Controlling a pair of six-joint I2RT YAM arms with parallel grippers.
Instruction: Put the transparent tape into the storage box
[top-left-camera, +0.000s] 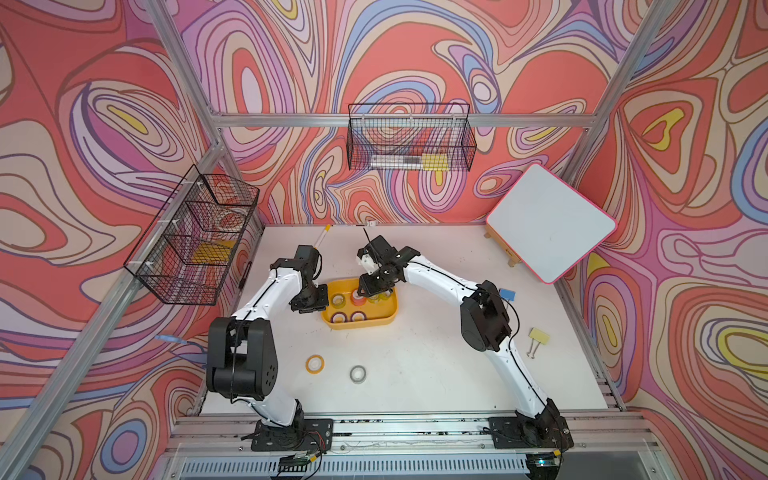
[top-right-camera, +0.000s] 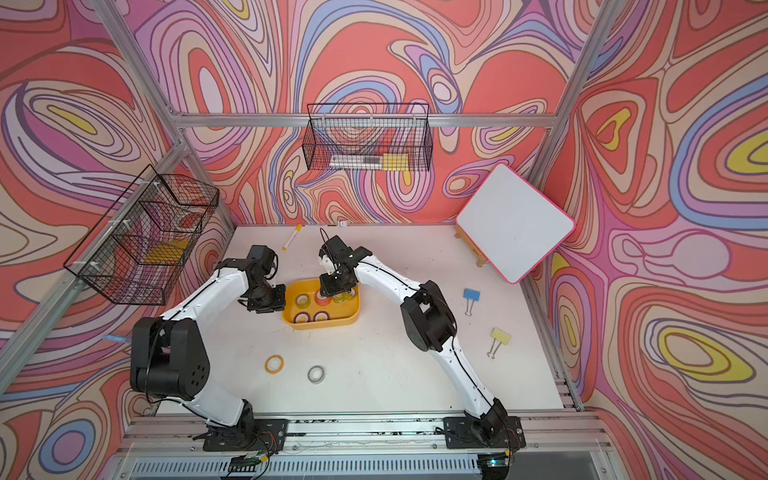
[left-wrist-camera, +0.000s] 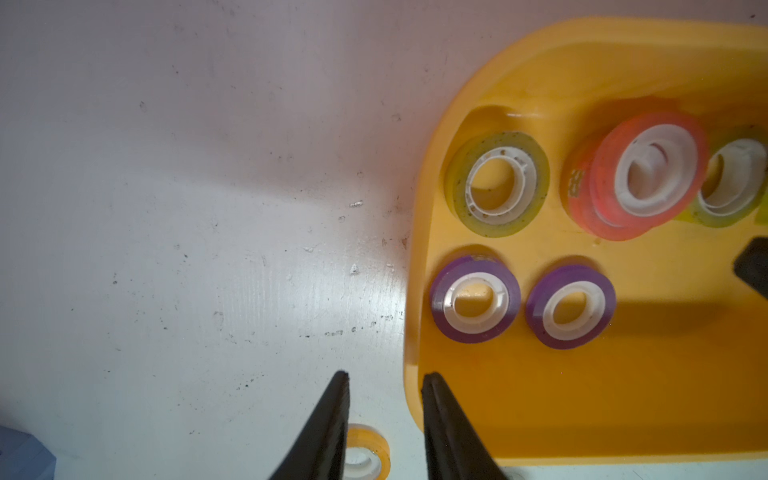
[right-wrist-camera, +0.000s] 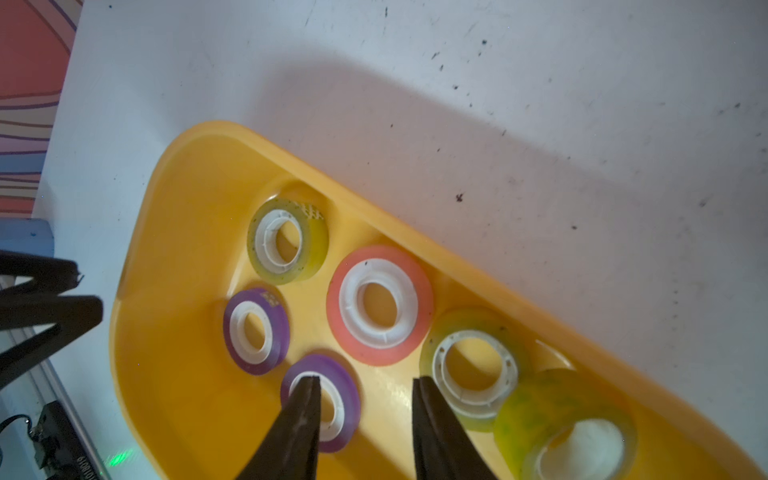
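Observation:
The yellow storage box (left-wrist-camera: 608, 400) holds several tape rolls: green (left-wrist-camera: 537, 184), red (right-wrist-camera: 345, 324), purple (left-wrist-camera: 504, 320). My left gripper hangs above the box's left wall, fingers apart, nothing between them. My right gripper is over the box with open fingers and nothing between them; a purple roll lies below it. On the table in front of the box lie an orange-rimmed roll (top-left-camera: 315, 357) and a grey roll (top-left-camera: 357, 368).
Wire baskets (top-left-camera: 192, 264) hang at the left and back. A white board (top-left-camera: 550, 220) stands at the back right, with binder clips (top-left-camera: 537, 336) along the right. The front centre of the table is mostly clear.

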